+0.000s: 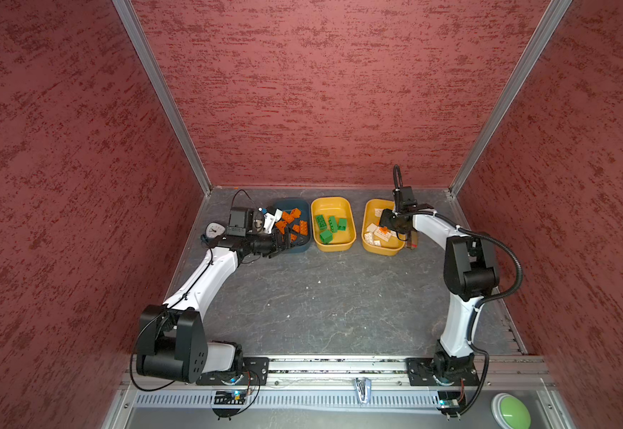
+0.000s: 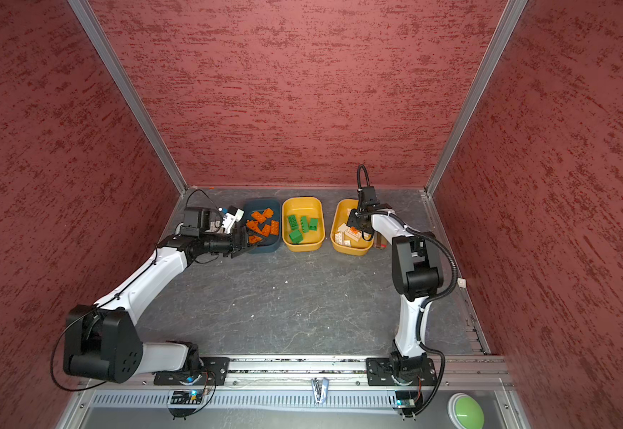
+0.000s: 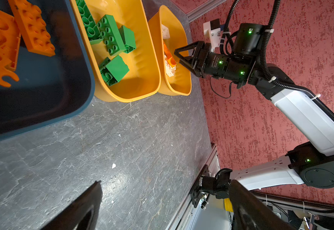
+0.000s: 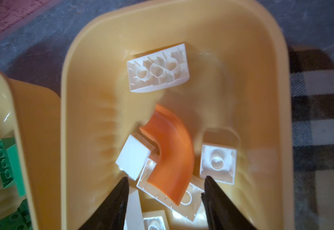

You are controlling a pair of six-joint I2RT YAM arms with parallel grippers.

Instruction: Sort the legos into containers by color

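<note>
In the right wrist view, an orange curved piece [image 4: 174,153] lies across white bricks in the right yellow bin [image 4: 285,153]. Above it my right gripper is open, nothing between its fingers. A white brick with its hollow side showing [image 4: 158,69] is near the far wall, a small square one [image 4: 218,163] to the right. The middle yellow bin [image 1: 333,247] contains green bricks [image 1: 325,236]; the dark blue bin [image 1: 295,248] holds orange pieces [image 3: 31,26]. Beside that blue bin, my left gripper hangs open and empty.
A checkered item [image 4: 320,115] lies right of the right yellow bin. A small round clock-like object [image 1: 214,229] is behind the left arm. In front of the bins, the grey table [image 1: 325,300] is clear apart from tiny white specks.
</note>
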